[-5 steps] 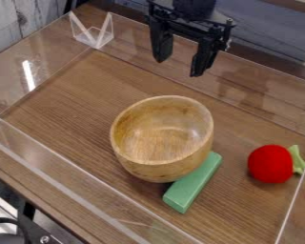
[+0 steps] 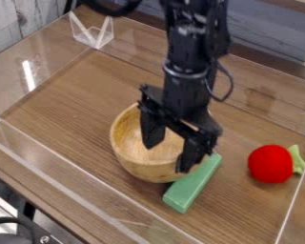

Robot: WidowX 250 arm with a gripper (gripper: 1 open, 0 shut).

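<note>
The black gripper point(image 2: 178, 141) hangs in the centre, low over a round wooden bowl point(image 2: 130, 143), hiding part of it. Its fingers are spread apart, and I see nothing held between them. A green rectangular block point(image 2: 189, 189) lies on the table at the bowl's lower right. A red round object with a green top, like a tomato point(image 2: 270, 164), lies at the right.
The wooden table point(image 2: 47, 114) is clear at the left and back right. A clear wire-like holder point(image 2: 91, 29) stands at the back left. A dark cable or object is at the lower left edge.
The gripper has come down and forward from the back of the table to over the bowl. The bowl, green block and red object appear unmoved.
</note>
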